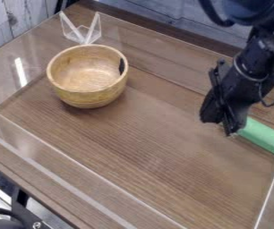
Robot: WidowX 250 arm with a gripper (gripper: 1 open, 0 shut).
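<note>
My black gripper (219, 114) reaches down from the upper right, low over the right side of the wooden table, shut with nothing visible between its fingers. Just right of it and partly behind it lies a light green block (261, 136), its left end near the gripper.
A large tan bowl (88, 87) sits at the upper left, with a clear crumpled plastic item (86, 29) behind it. The middle and front of the tabletop (127, 161) are clear. The table's left edge runs diagonally at the lower left.
</note>
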